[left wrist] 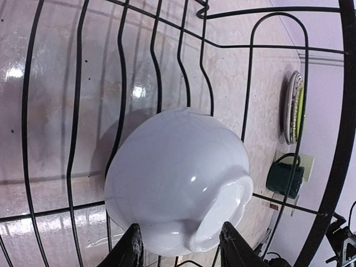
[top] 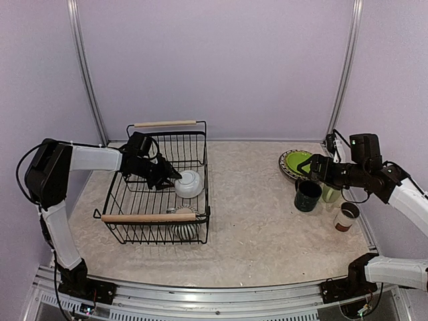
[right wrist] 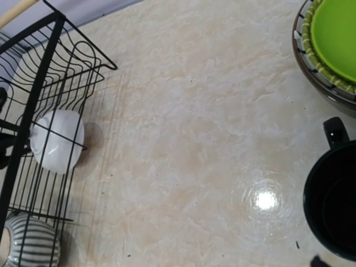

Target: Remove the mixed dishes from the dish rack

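A white bowl [top: 189,184] lies upside down and tilted inside the black dish rack [top: 206,167], its foot turned toward my left gripper [top: 175,180]. That gripper is shut on the bowl's foot; the left wrist view shows its fingers [left wrist: 129,249] on either side of the base. Nearer the front of the rack sits a striped cup [top: 185,231], seen through the wires. Over by the dishes on the right, my right gripper [top: 309,165] is open and empty.
Right of the rack, the counter [top: 247,207] is bare. A green plate [top: 297,161] rests on a patterned dish at the back right. In front stand a dark green mug [top: 307,196], a pale green cup [top: 330,194] and a brown-and-white cup [top: 346,217]. The rack's wooden handle [top: 148,218] rises in front.
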